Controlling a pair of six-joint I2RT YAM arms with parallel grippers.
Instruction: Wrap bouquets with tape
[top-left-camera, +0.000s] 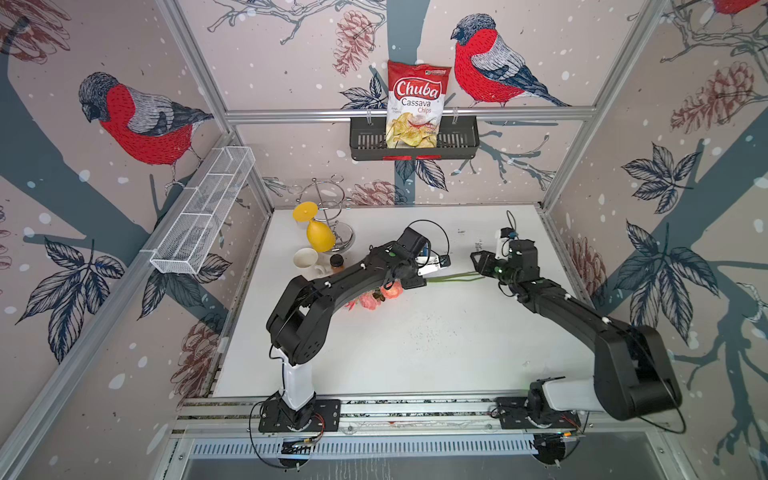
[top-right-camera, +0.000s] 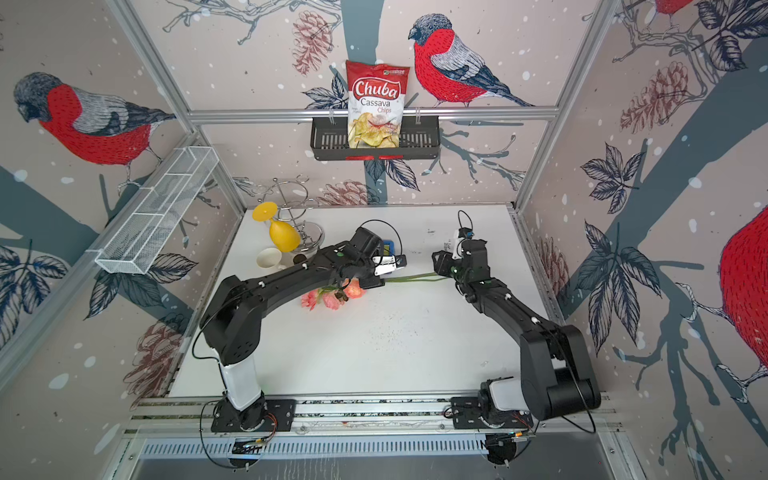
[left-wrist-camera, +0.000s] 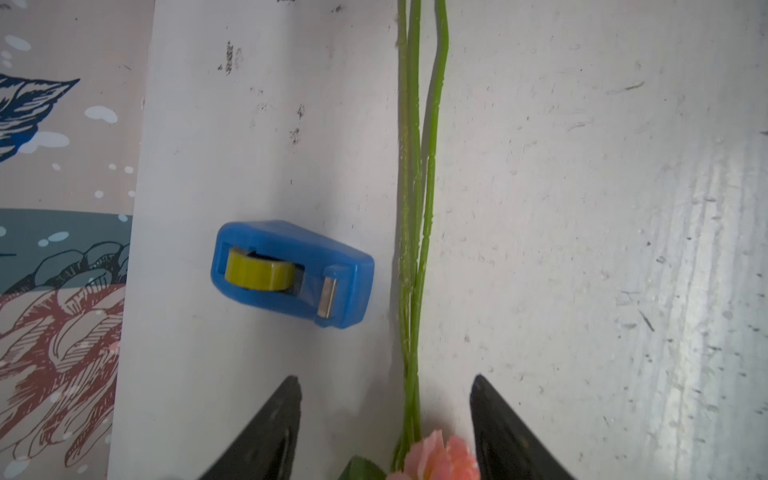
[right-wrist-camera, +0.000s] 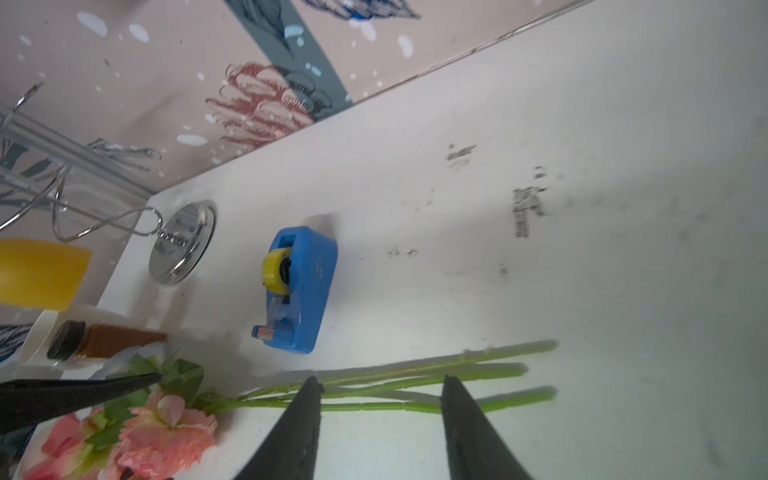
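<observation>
Pink flowers (right-wrist-camera: 168, 432) with long green stems (left-wrist-camera: 416, 240) lie on the table, the blooms at left, stems reaching right. A blue tape dispenser (left-wrist-camera: 336, 288) with yellow tape stands just behind the stems. My left gripper is over the blooms, open with nothing between its fingers. My right gripper hangs to the right, near the stem ends, its fingers apart and empty.
A yellow object (top-left-camera: 320, 236) and wire stand (top-right-camera: 311, 234) are at back left, with a cup (top-left-camera: 305, 257) and brown jar (right-wrist-camera: 112, 344). The table's front and right are clear. A basket with chips (top-right-camera: 376, 104) hangs on the back wall.
</observation>
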